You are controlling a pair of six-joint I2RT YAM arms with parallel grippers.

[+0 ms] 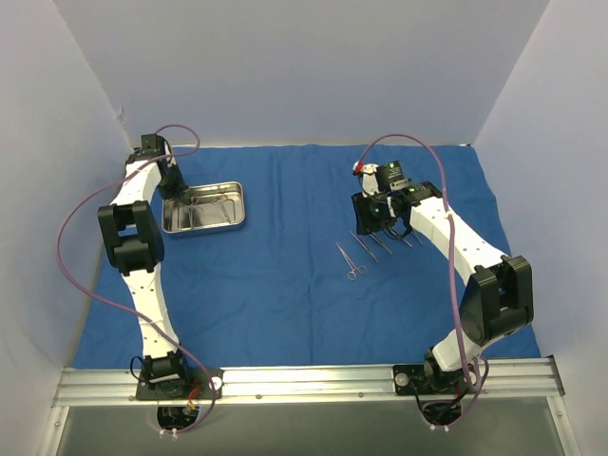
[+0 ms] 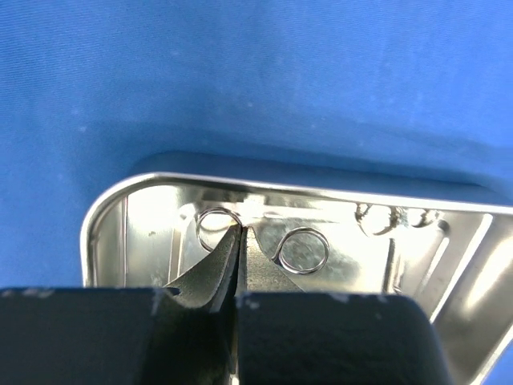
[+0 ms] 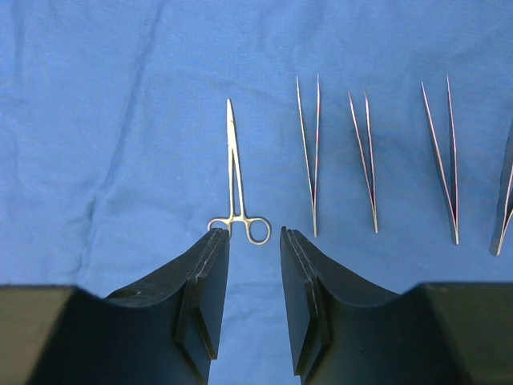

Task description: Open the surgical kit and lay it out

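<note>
In the left wrist view, the fingertips of my left gripper are shut. They lie between the two ring handles of a clamp [image 2: 305, 250] inside the metal tray [image 2: 321, 193]; its shafts are hidden behind the fingers. A second ringed instrument [image 2: 393, 265] rests further right in the tray. My right gripper stands open and empty above the blue cloth. Beyond its fingers lie a laid-out clamp [image 3: 236, 180], tweezers [image 3: 313, 160], smaller tweezers [image 3: 369, 164] and more tweezers [image 3: 450, 168], side by side.
The tray's raised rim [image 1: 237, 224] surrounds the left gripper's workspace at the back left of the blue cloth [image 1: 275, 285]. Another instrument [image 3: 502, 216] is cut off at the right wrist view's edge. Bare cloth spans the middle between both arms.
</note>
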